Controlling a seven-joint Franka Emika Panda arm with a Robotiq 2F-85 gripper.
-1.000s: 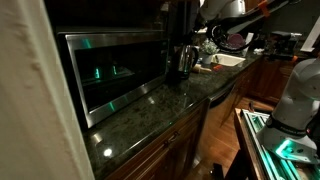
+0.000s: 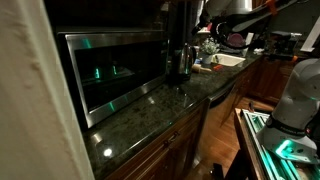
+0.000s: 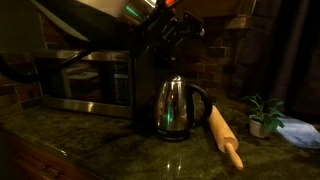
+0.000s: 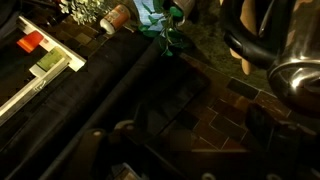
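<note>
A shiny steel kettle with a black handle stands upright on the dark counter, and in the wrist view the kettle fills the upper right, partly cut off. My gripper shows as dark shapes along the bottom of the wrist view, its fingers apart with nothing visible between them. In exterior view 2 the gripper hangs above the kettle, clear of it. A wooden rolling pin lies on the counter right of the kettle.
A microwave stands left of the kettle. A small potted plant and a pale cloth are to the right. The brick wall rises behind. The front of the counter is clear.
The arm at the top right of exterior view 1 has shifted slightly. The kettle and the counter items have stayed where they were.
</note>
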